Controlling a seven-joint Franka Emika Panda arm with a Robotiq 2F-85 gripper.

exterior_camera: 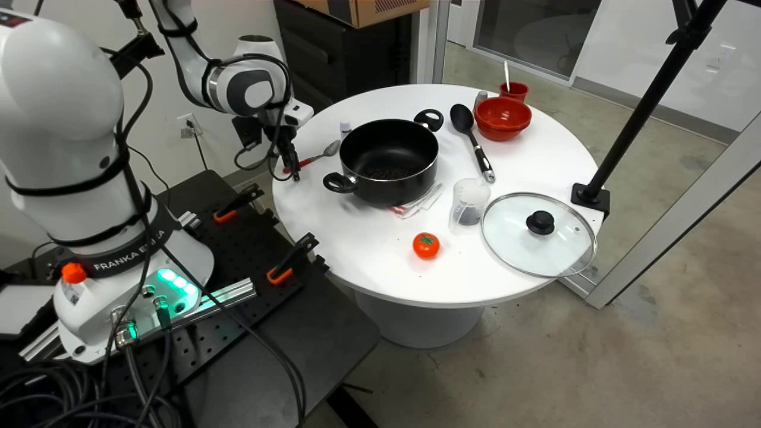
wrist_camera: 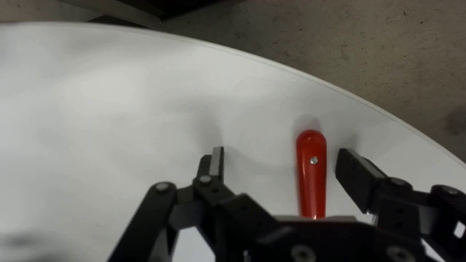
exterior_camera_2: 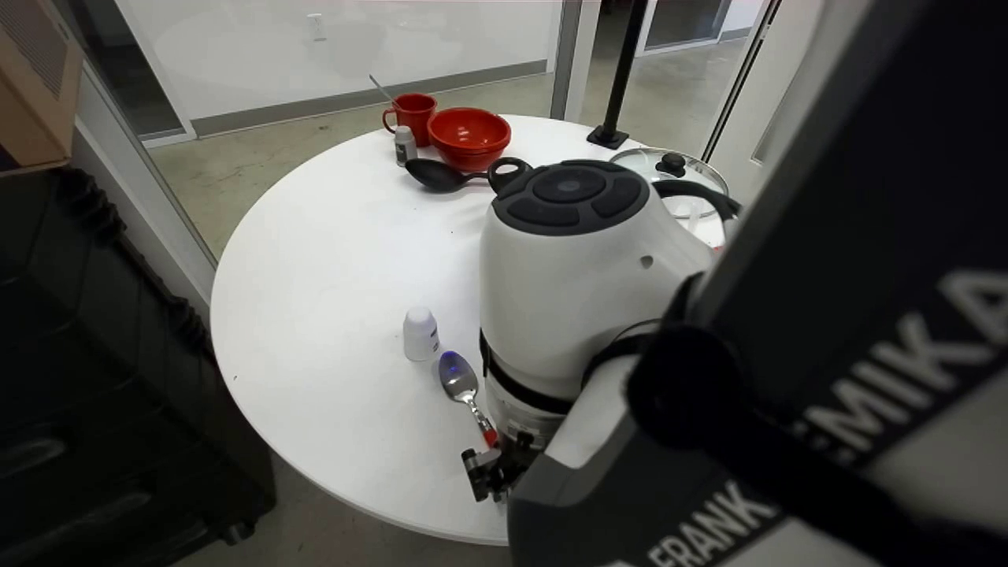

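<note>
A metal spoon (exterior_camera_2: 459,378) with a red handle (wrist_camera: 311,174) lies on the white table near its edge. My gripper stands open around the handle in the wrist view, with visible gaps on both sides. The handle is much closer to the right-hand finger (wrist_camera: 356,179) than to the left one. Exterior view 1 shows the gripper (exterior_camera: 291,165) low over the table's left edge, at the spoon's handle end. The gripper body hides the near part of the handle in the wrist view.
Close to the spoon's bowl stands a small white bottle (exterior_camera_2: 420,334). A black pot (exterior_camera: 389,163) sits to the right of the gripper. Farther off are a tomato (exterior_camera: 425,245), a glass lid (exterior_camera: 540,242), a black ladle (exterior_camera: 464,120) and red bowls (exterior_camera: 503,117).
</note>
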